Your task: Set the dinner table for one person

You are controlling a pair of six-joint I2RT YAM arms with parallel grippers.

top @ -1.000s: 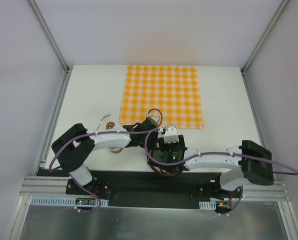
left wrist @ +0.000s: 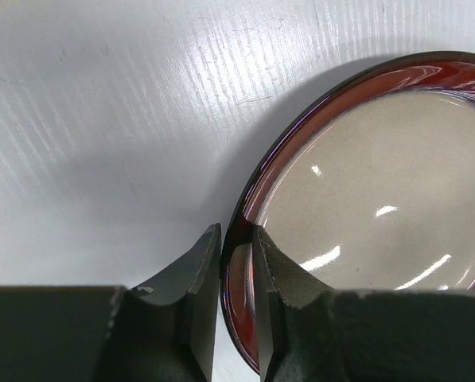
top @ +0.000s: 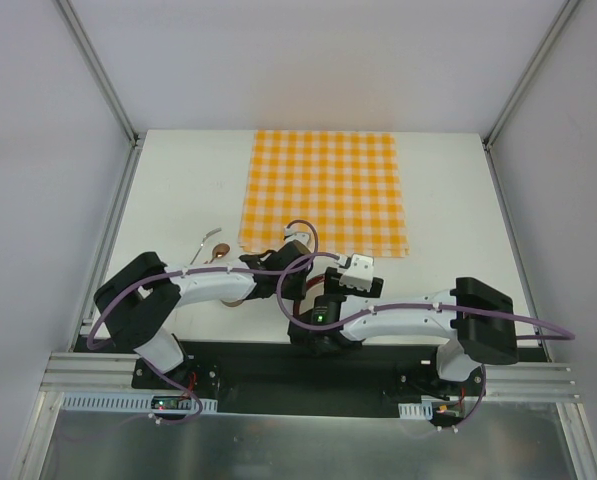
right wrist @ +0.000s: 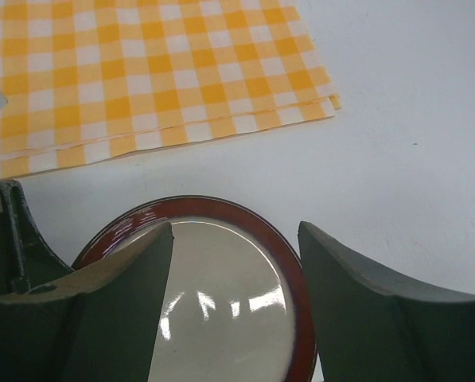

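Note:
A plate with a dark red rim and cream middle (left wrist: 380, 191) (right wrist: 221, 318) lies on the white table near the front middle, largely hidden under both arms in the top view. My left gripper has its fingertips at the plate's left rim, one either side of it; whether they press on it is unclear. My right gripper stands open over the plate, fingers wide apart. The yellow checked placemat (top: 323, 180) (right wrist: 142, 72) lies flat at the back middle, behind the plate.
A metal utensil (top: 206, 238) and a wooden spoon (top: 219, 251) lie at the left, partly beside the left arm, with a further round item under it. The table's back corners and right side are clear.
My right gripper has shifted a little to the right and its arm has moved. My left arm has edged slightly to the left.

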